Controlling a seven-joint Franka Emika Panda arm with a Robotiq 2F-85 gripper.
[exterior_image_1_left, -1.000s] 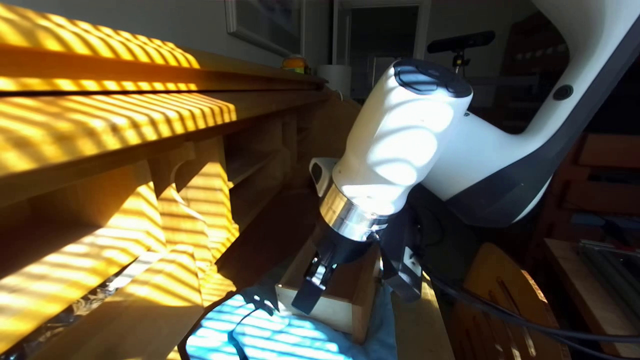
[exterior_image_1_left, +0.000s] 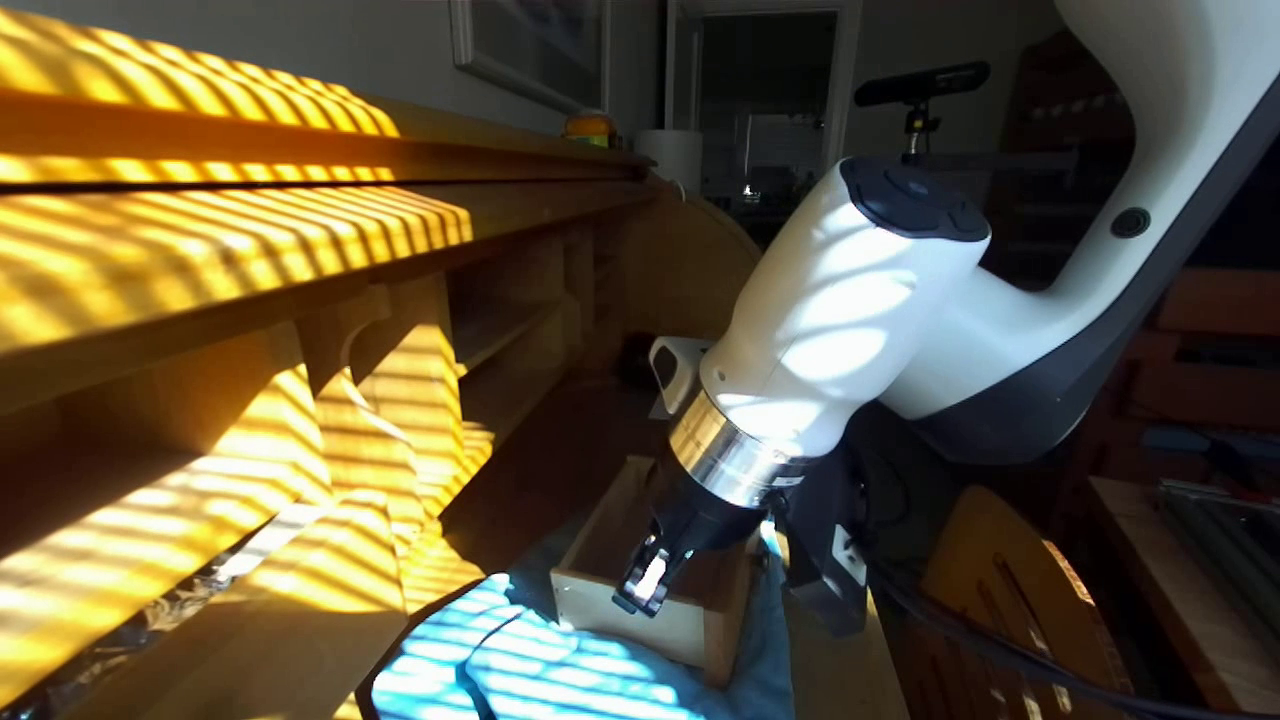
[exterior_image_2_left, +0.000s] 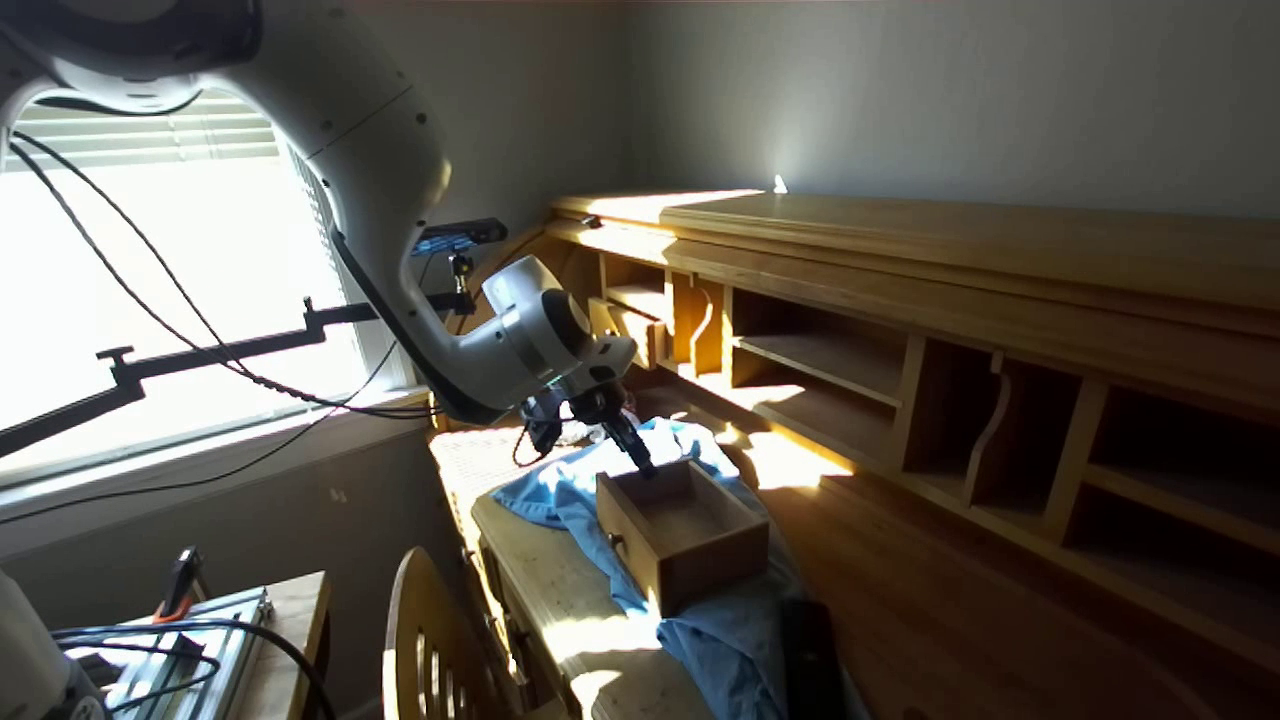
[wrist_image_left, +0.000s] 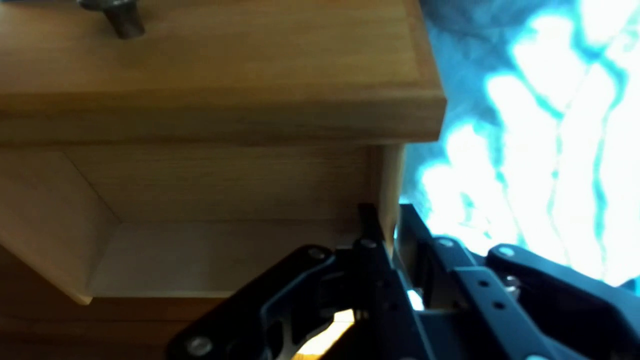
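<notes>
A small wooden drawer (exterior_image_2_left: 679, 554), open at the top and empty where its inside shows, rests on a blue cloth (exterior_image_2_left: 584, 510) on the desk. My gripper points down at one side wall (wrist_image_left: 390, 195) of the drawer. In the wrist view one finger (wrist_image_left: 373, 231) is on the inner side of that wall and the other finger (wrist_image_left: 414, 231) on the outer side, over the cloth. The fingers stand part open, with a thin gap beside the wall. A dark knob (wrist_image_left: 124, 19) sticks out of the drawer front.
A wooden desk hutch (exterior_image_2_left: 960, 396) with several cubbies runs along the wall. A wooden chair (exterior_image_2_left: 426, 636) stands in front of the desk. The brown desktop (exterior_image_2_left: 876, 576) between drawer and hutch is largely clear. Cables (exterior_image_1_left: 996, 654) hang from the arm.
The arm has shifted right and a little down in exterior view 1. The fingers have moved and now straddle the top edge of the drawer's side wall. The drawer has not visibly moved.
</notes>
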